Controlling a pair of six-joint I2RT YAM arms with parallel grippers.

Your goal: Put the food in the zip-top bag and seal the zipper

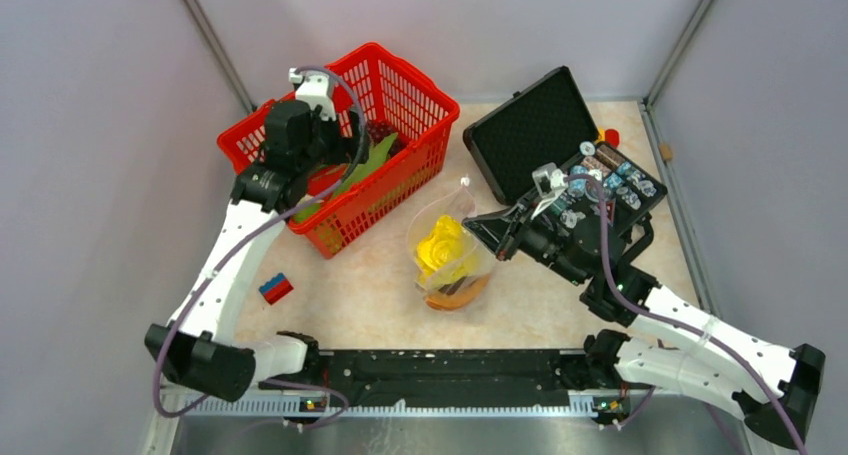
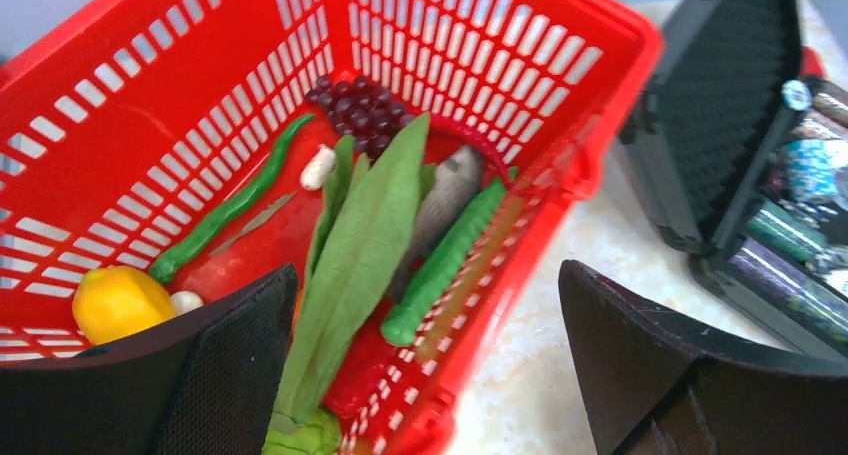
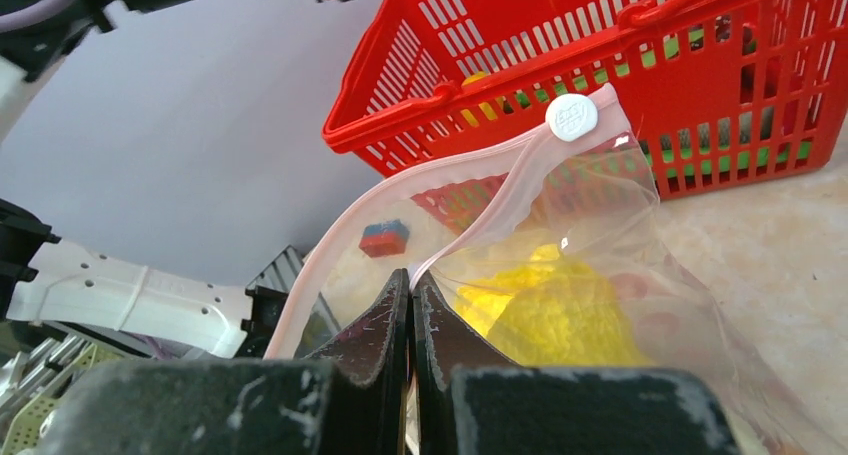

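Observation:
A clear zip top bag with a pale pink zipper band and a white round slider stands mid-table, its mouth parted. Inside are a yellow food piece and something orange-brown at the bottom. My right gripper is shut on the bag's rim, the film running between its fingertips. Over the red basket, my left gripper is wide open with nothing between its fingers. Below it in the basket lie long green leaves, a green cucumber-like piece, dark grapes and a yellow piece.
The red basket fills the back left, its tall walls close to the left gripper. An open black case stands at the back right, behind the right arm. A red and blue block lies at the left; the front table is clear.

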